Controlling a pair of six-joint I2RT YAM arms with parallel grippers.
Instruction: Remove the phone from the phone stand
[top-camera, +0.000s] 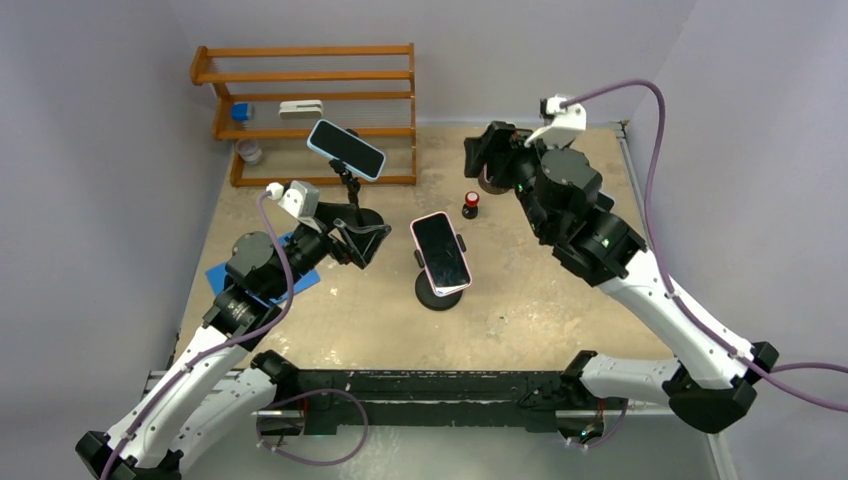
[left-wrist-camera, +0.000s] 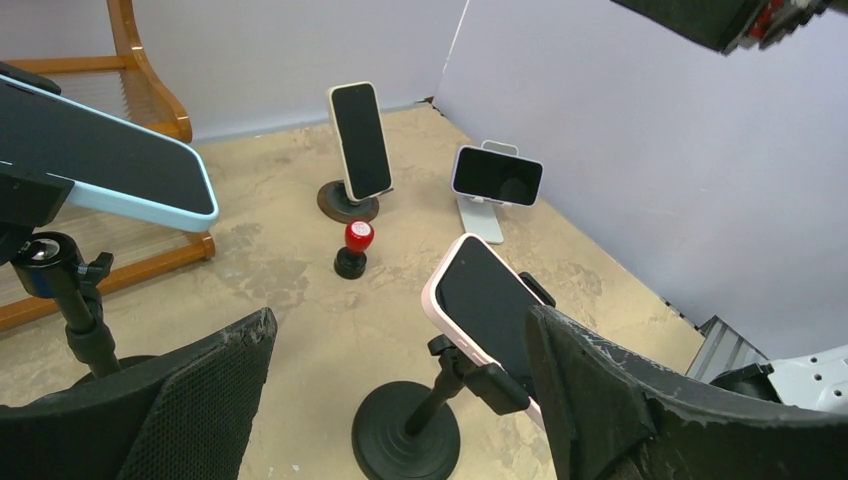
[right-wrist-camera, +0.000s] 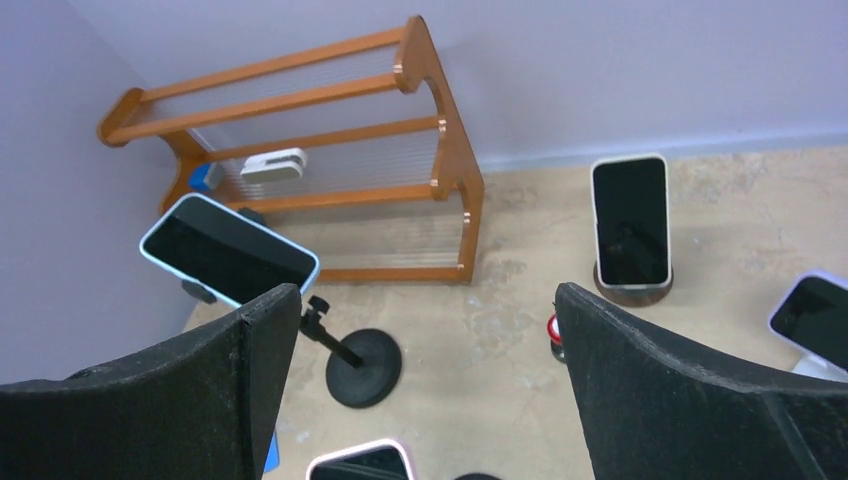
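Note:
Four stands would be too many to single out, so several phones sit on stands. A pink-edged phone rests tilted in a black clamp stand at the table's middle. The light-blue phone is held high on another black stand at the left. At the back, a white-edged phone leans upright on a round brown base, and a lilac-edged phone lies sideways on a white stand. My left gripper is open and empty, left of the pink phone. My right gripper hangs open over the back phone, hiding it from above.
A wooden rack with a white item and a blue block stands at the back left. A red-topped stamp stands behind the pink phone. Bare table lies at the front right.

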